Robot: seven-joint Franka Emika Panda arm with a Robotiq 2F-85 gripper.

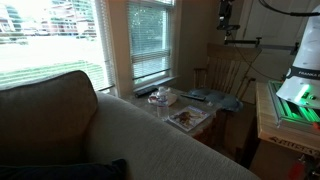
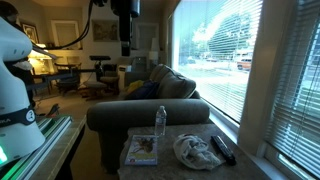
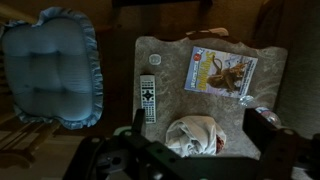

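Note:
My gripper hangs high above a small side table (image 3: 170, 62), its dark fingers far apart at the lower edge of the wrist view and nothing between them. It is small and dark in the exterior views. A magazine (image 3: 220, 72) with a colourful cover lies flat on the table. A dark remote (image 3: 148, 98) rests across from it. A white crumpled cloth (image 3: 193, 132) sits between the fingers' lines of sight, well below them. A clear bottle (image 2: 160, 121) stands upright beside the cloth in exterior view 2.
A grey sofa (image 1: 140, 140) borders the table. A chair with a blue-grey cushion (image 3: 48, 70) stands on the remote's side. Windows with blinds (image 2: 290, 90) rise behind the table. Bare tabletop lies between remote and magazine.

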